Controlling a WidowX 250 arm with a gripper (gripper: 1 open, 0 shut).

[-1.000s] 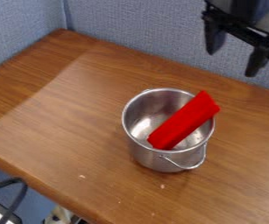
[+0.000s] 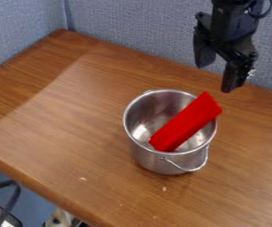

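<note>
A silver metal pot with a wire handle stands on the wooden table, right of centre. A red block lies slanted inside it, its upper end resting by the rim. My black gripper hangs open above and behind the pot, at the top right, with nothing between its fingers.
The wooden table is clear on the left and at the front right. A grey padded wall runs along the back. Dark cables lie off the table's edge at the lower left.
My gripper has moved left across the back, toward the space above the pot. The pot and the red block have not moved.
</note>
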